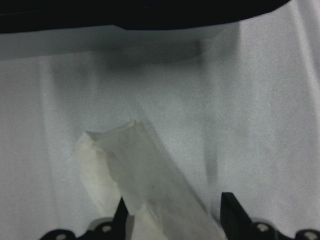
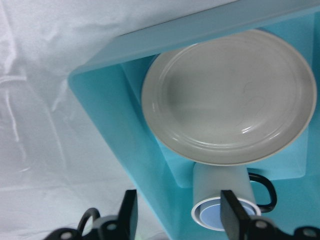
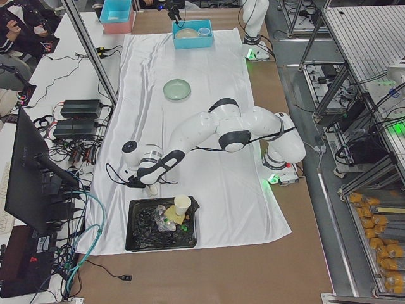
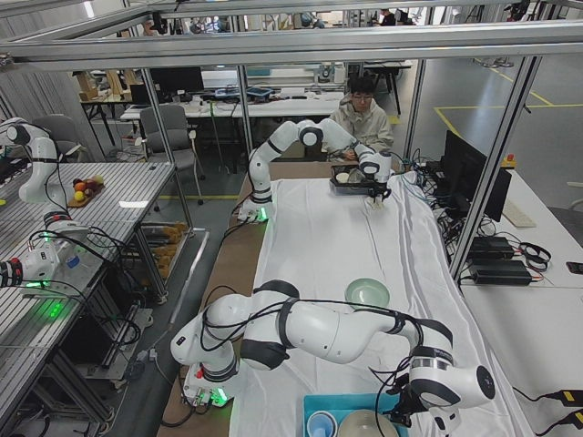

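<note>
A crumpled white paper [image 1: 142,175] lies on the cloth. My left gripper is low over it, fingers apart with the paper between them; whether it touches is unclear. In the camera left view it is just above the black tray [image 3: 139,234], which holds a white cup [image 3: 182,202] and rubbish. My right gripper is open above the blue bin [image 2: 115,115], which holds a plate [image 2: 227,95] and a mug [image 2: 215,185].
A green plate [image 3: 177,89] sits on the middle of the white cloth [image 3: 209,190], which is otherwise mostly clear. A monitor [image 3: 28,171] and cables stand off the left edge.
</note>
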